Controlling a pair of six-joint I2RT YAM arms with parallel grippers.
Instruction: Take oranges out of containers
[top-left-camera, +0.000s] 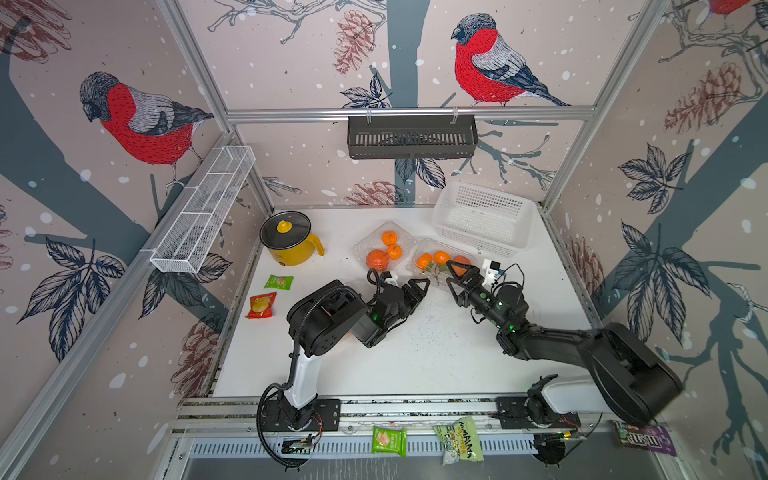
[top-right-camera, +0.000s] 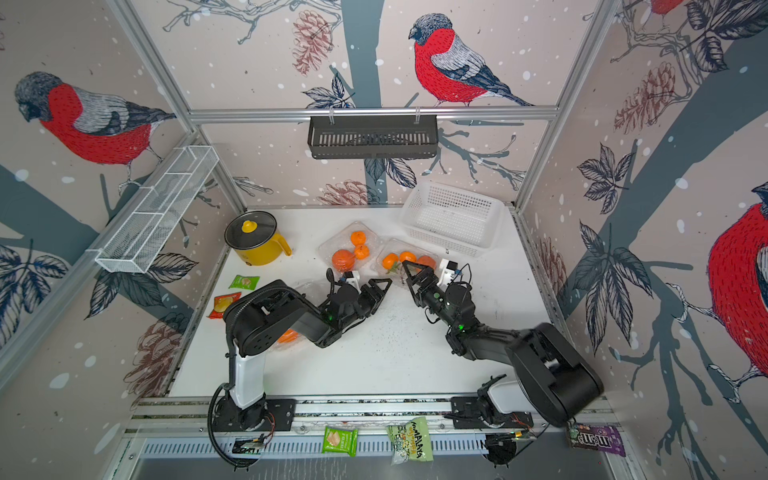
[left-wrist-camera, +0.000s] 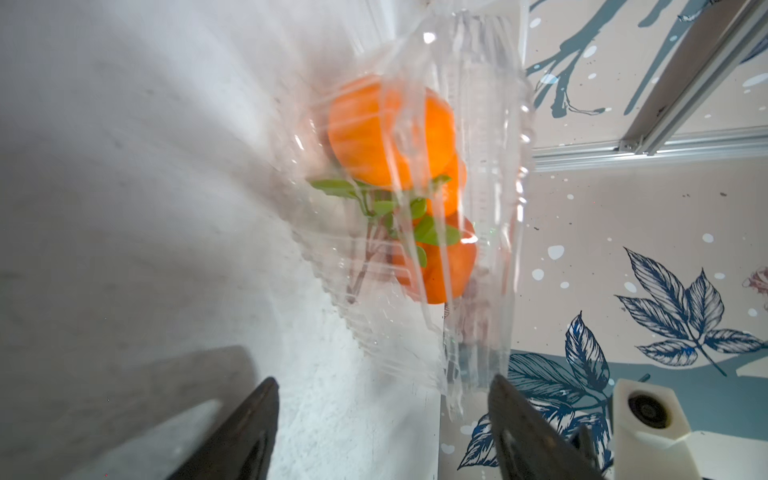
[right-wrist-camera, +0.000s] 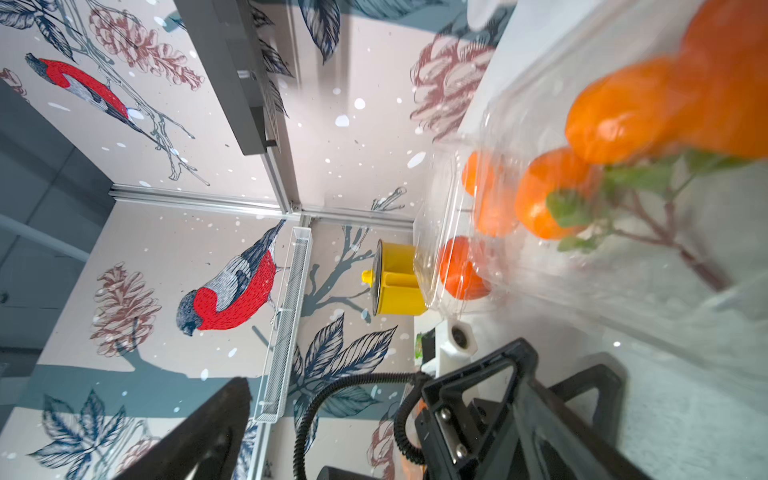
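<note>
Two clear plastic containers hold oranges: the middle-left one (top-left-camera: 361, 248) with several fruits, the right one (left-wrist-camera: 496, 320) with several oranges (left-wrist-camera: 384, 128) and a leafy sprig (left-wrist-camera: 384, 206). My left gripper (top-left-camera: 417, 289) is low just in front of the containers; in its wrist view the fingers stand apart with nothing between, facing the right container. My right gripper (top-left-camera: 453, 281) is at the front right of that container, open and empty, its fingers apart in the right wrist view. Another container with orange content lies partly hidden behind the left arm in the top right view.
A white basket (top-left-camera: 483, 216) stands at the back right, a yellow pot (top-left-camera: 285, 248) at the back left. Small packets (top-left-camera: 261, 305) lie on the left. The front middle and right of the table are bare.
</note>
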